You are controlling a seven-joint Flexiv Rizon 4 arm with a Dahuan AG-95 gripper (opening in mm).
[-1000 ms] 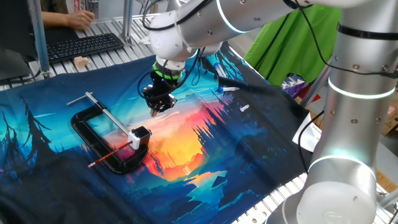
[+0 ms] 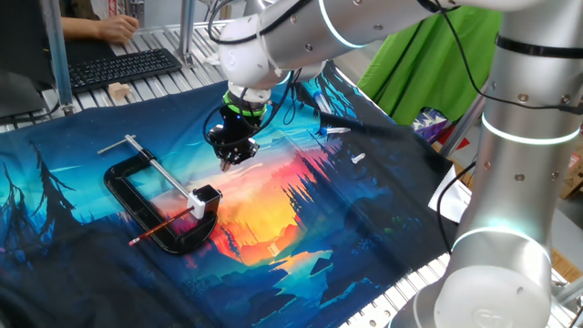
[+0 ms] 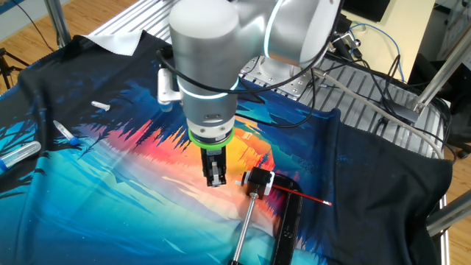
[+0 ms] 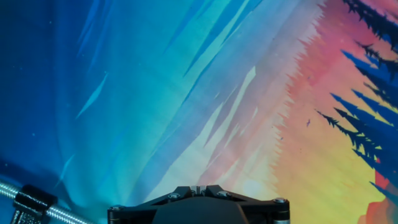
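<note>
My gripper (image 2: 226, 166) hangs above the printed cloth, pointing down, close to the black C-clamp (image 2: 188, 240). In the wrist view the gripper is shut, its tips together at the bottom middle with nothing showing between them. The clamp (image 3: 288, 230) lies on the cloth, its metal screw (image 3: 247, 230) stretched along one side. A thin red pencil (image 3: 312, 197) rests across the clamp, beside a white piece near the black block at its end. Part of the clamp's screw (image 4: 65, 214) enters the wrist view at the lower left.
Blue-capped clear tubes (image 3: 66, 132) and a small white piece (image 3: 101, 106) lie on the far side of the cloth. A wooden block (image 2: 118, 90) and keyboard (image 2: 125, 68) sit beyond its edge, near a person's hand (image 2: 117, 29). Bare cloth surrounds the gripper.
The gripper, clamp, pencil and tubes stay in place.
</note>
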